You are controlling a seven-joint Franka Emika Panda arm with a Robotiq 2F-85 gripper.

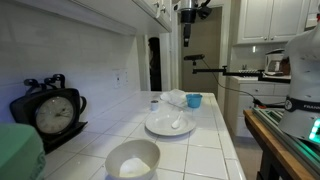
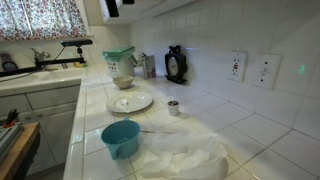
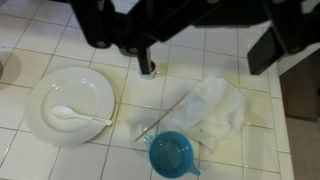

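Observation:
My gripper hangs high above the counter, well clear of everything on it. In the wrist view its dark fingers stand wide apart, so it is open, with nothing seen between them. Below lie a white plate with a white spoon on it, a blue cup with a handle, and a crumpled white cloth or paper. A thin stick lies against the cloth. Beyond them stands a small light-coloured cup.
A pale bowl sits near the front in the first exterior view. A black clock and a green-lidded container stand further along the counter. White cabinets overhang the wall side. Bare tiles lie beside the wall.

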